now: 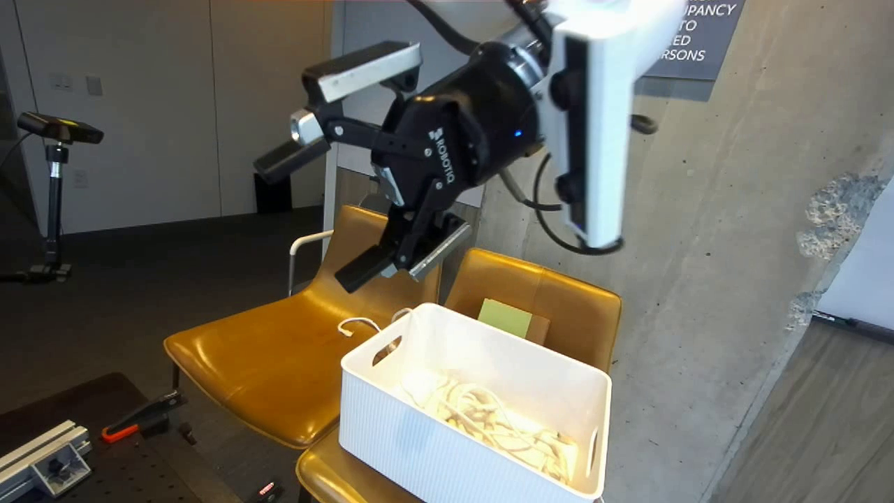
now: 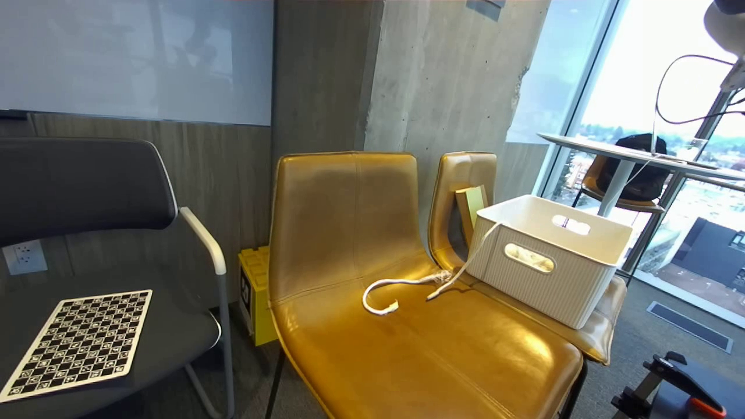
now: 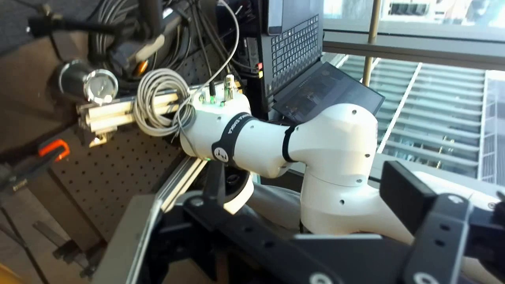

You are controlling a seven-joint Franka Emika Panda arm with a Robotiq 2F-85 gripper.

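Note:
A white ribbed bin [image 1: 419, 440] stands on a tan chair, and a heap of pale rope [image 1: 482, 415] lies inside it. High above and to the left of the bin in exterior view 1, my gripper [image 1: 314, 218] stands open, its fingers wide apart with nothing between them. In the wrist view the gripper also shows its two black fingers spread, with the arm's white base behind. A piece of white rope [image 2: 401, 282] rests on the neighbouring chair seat, and a strand hangs over the bin's rim. The gripper is out of exterior view 2.
The tan chair [image 2: 419, 356] beside the bin is mostly bare. A green and brown block [image 2: 471, 206] leans behind the bin. In the wrist view, a laptop [image 3: 296, 52] and a coiled grey cable [image 3: 163, 101] lie near the arm's base. An orange-handled clamp [image 1: 138, 419] sits on the dark bench.

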